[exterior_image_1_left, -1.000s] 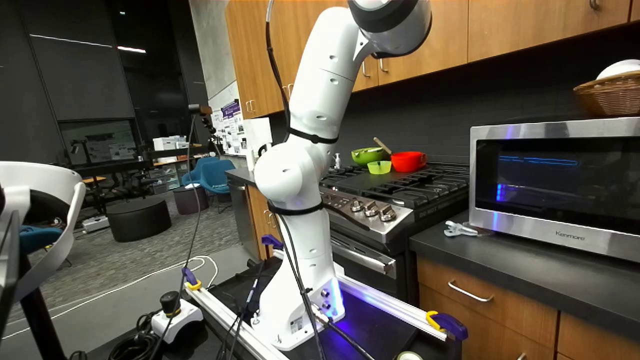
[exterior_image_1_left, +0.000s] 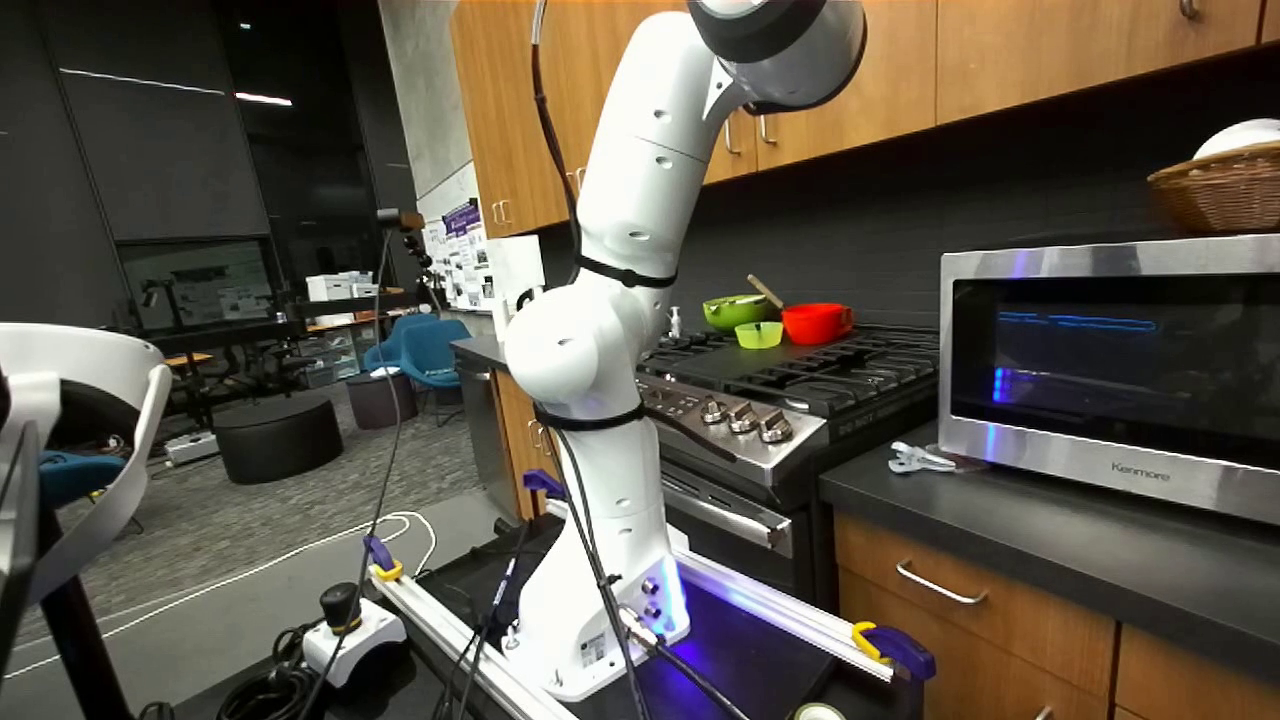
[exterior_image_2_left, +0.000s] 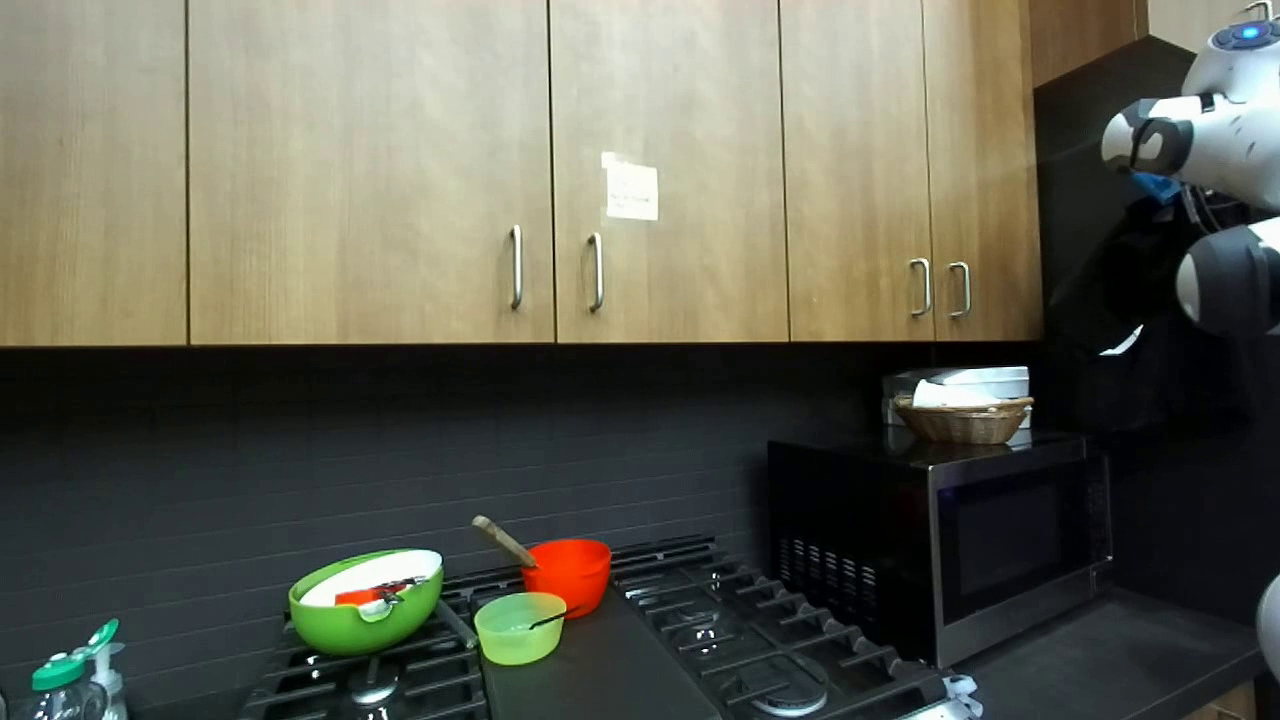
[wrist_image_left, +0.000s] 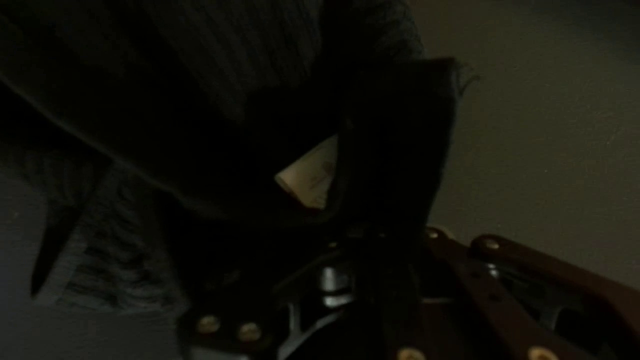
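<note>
Dark, ribbed cloth (wrist_image_left: 258, 54) fills the left and middle of the wrist view, with a pale tag (wrist_image_left: 313, 174) showing in its folds. At the bottom my gripper is shut on a bunched part of this cloth; the fingertips are largely lost in shadow. In exterior view 2 the black cloth (exterior_image_2_left: 1086, 360) hangs at the right, below the arm (exterior_image_2_left: 1212, 132) and near the microwave. A small white patch shows on it there. Exterior view 1 shows the arm but not the gripper or the cloth.
A microwave (exterior_image_2_left: 1020, 540) carries a wicker basket (exterior_image_2_left: 960, 422) on top. On the stove stand a green bowl (exterior_image_2_left: 360, 624), a red pot (exterior_image_2_left: 566, 574) and a light-green bowl (exterior_image_2_left: 518, 644). Wooden cabinets (exterior_image_2_left: 672, 108) hang above. A small white clip lies on the counter (exterior_image_1_left: 1032, 516) before the microwave.
The arm has shifted very slightly in exterior view 1, its middle joint a little to the left. Everything else there looks the same.
</note>
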